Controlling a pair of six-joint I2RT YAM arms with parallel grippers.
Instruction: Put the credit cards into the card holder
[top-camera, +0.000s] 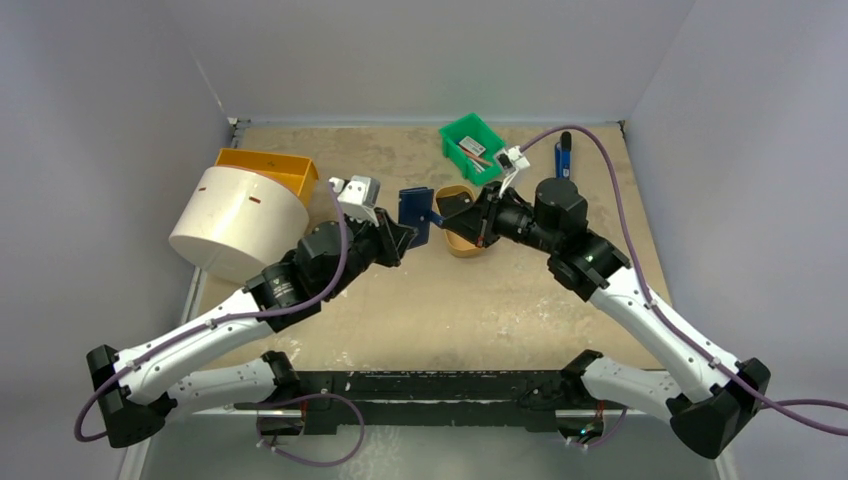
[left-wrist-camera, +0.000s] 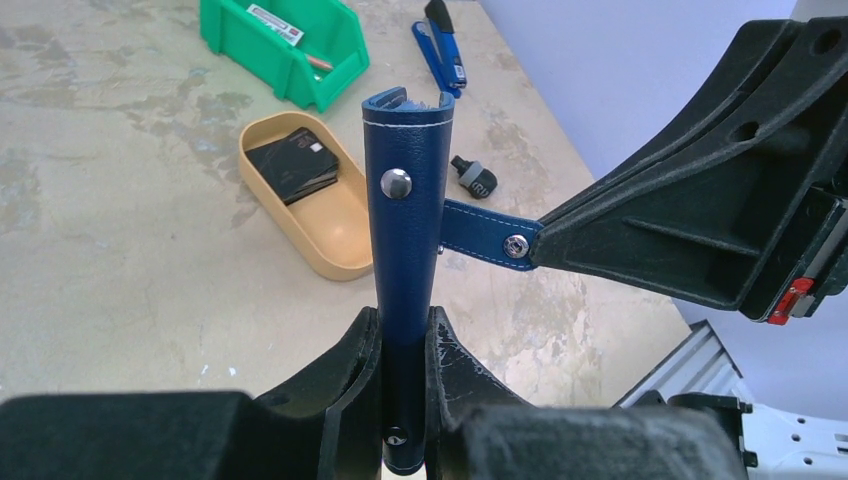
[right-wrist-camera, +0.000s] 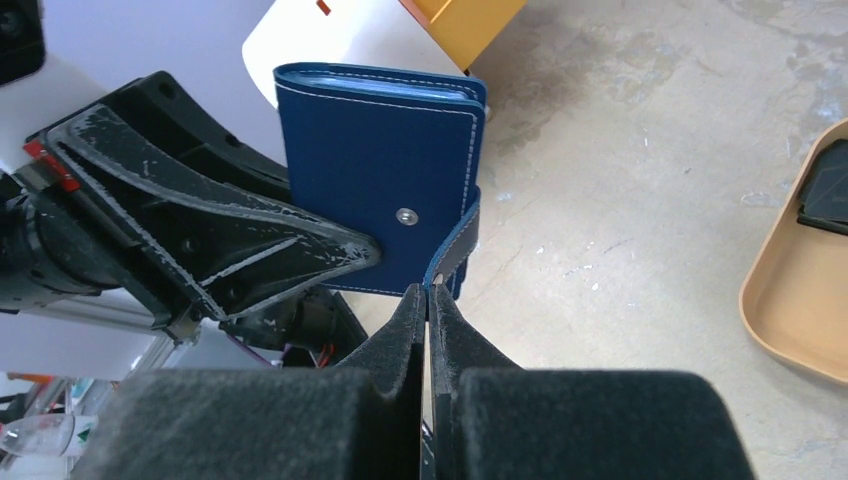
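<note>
A dark blue card holder (left-wrist-camera: 408, 200) is raised above the table, and my left gripper is shut on its lower part. From the left wrist it appears edge-on; in the right wrist view the holder's broad face (right-wrist-camera: 385, 150) and snap show. Its closure strap (left-wrist-camera: 485, 232) sticks out to the right, swung away from the face, its end pinched in my right gripper, which is shut. Black cards (left-wrist-camera: 293, 163) lie stacked in one end of a tan tray (left-wrist-camera: 333, 225) below.
Behind the tray stands a green bin (top-camera: 470, 140) with small items inside. A blue stapler-like tool (top-camera: 563, 160) lies at the back right. To the left are a white cylinder (top-camera: 240, 220) and an orange bin (top-camera: 290, 170). The front of the table is bare.
</note>
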